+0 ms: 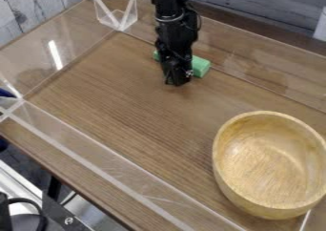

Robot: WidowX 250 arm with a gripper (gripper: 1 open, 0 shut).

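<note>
The black gripper (176,71) reaches down from the top centre of the view to the wooden table, over a green object (199,65). The green object lies just behind it and to its right, partly hidden by it. The fingertips are dark and small; I cannot make out anything held between them.
A large tan round bowl (269,122) sits at the lower right. A clear angular object (116,10) stands at the back left. Clear strips run along the table's left and lower edges, with dark cables at the bottom left. The middle of the table is bare.
</note>
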